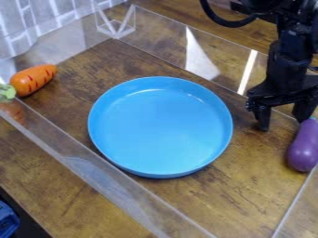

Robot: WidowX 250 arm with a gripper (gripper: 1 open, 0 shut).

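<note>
The black gripper [281, 101] is low at the right side of the view, open, its fingers spread just above the wooden floor and beside a purple toy eggplant [302, 147]. A round blue plate [159, 125] lies in the middle. An orange toy carrot [33, 78] with a pale green top rests at the left. Whether the fingers touch the eggplant cannot be told.
Clear plastic walls [82, 166] border the wooden surface [187, 200] around the plate. White cloth or padding [37, 28] shows at the top left. A blue object sits at the bottom left edge, mostly out of view.
</note>
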